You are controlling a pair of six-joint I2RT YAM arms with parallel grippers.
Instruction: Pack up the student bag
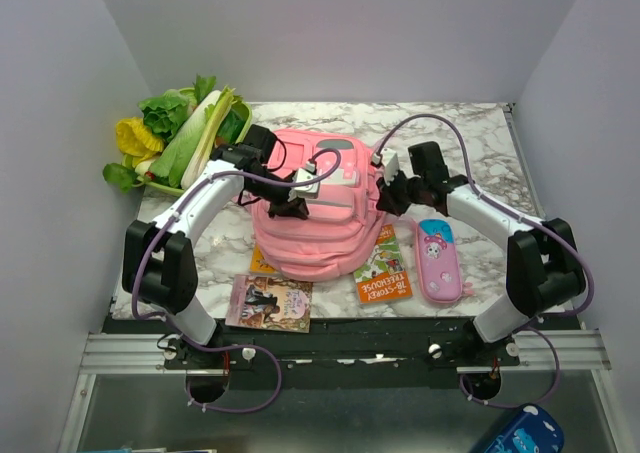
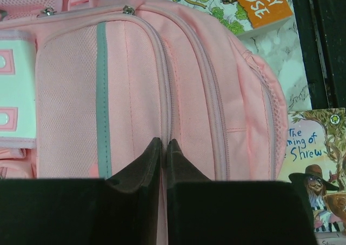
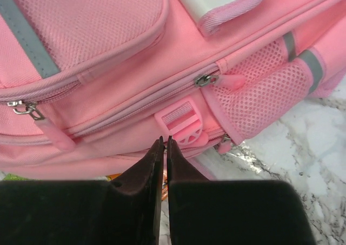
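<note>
The pink bag point(image 1: 315, 228) lies flat in the middle of the table. In the left wrist view, my left gripper is shut at its piped seam, which runs in between the fingertips. My right gripper is shut over the bag's side edge, with nothing visible between its fingers. Above and right of it, a pink zipper pull point(image 3: 231, 81) hangs loose, apart from the fingertips. Another zipper pull point(image 3: 54, 134) lies at the left of that view. A pink pencil case point(image 1: 438, 261) is to the right of the bag.
The orange Treehouse book point(image 1: 384, 278) and an illustrated book point(image 1: 270, 303) lie near the front edge. A green vegetable basket point(image 1: 160, 186) stands at the back left. Bare marble point(image 1: 470, 138) shows at the back right. A blue object point(image 1: 525, 433) is below the table's front.
</note>
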